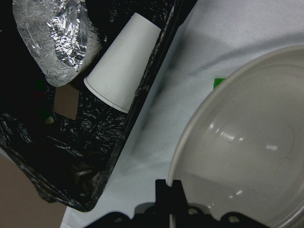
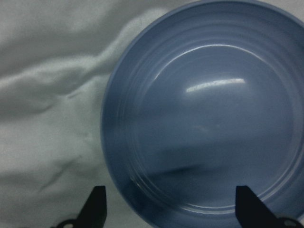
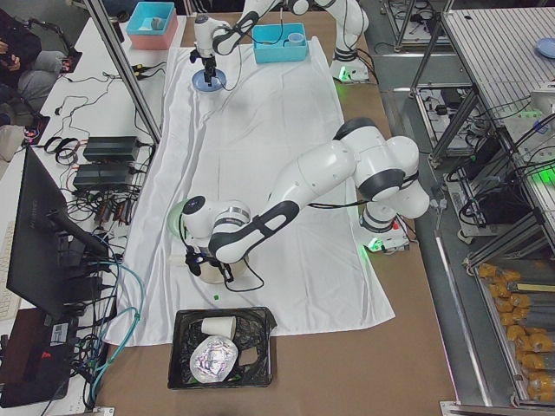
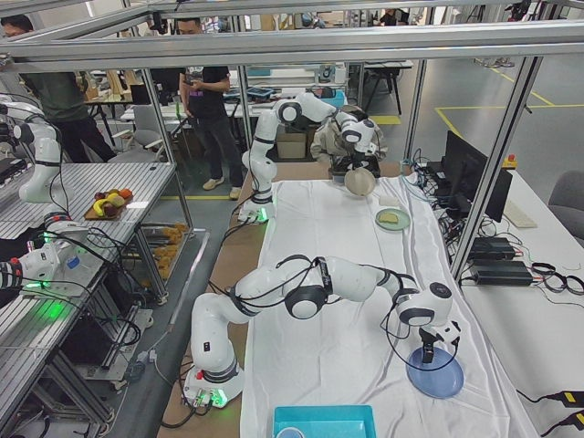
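Note:
My left gripper is shut on the rim of a beige bowl (image 1: 247,142), which it holds beside a black-lined bin (image 3: 182,360). In the bin lie a white paper cup (image 1: 123,61) and crumpled foil (image 1: 71,42). A green plate (image 4: 392,224) with a yellow item on it is on the cloth. My right gripper is open over a blue plate (image 2: 199,123), with nothing between its fingers.
A turquoise bin (image 4: 324,420) holding a cup stands at the right arm's end of the table. The white cloth (image 3: 269,121) is mostly clear in the middle. Monitor and cables line one side.

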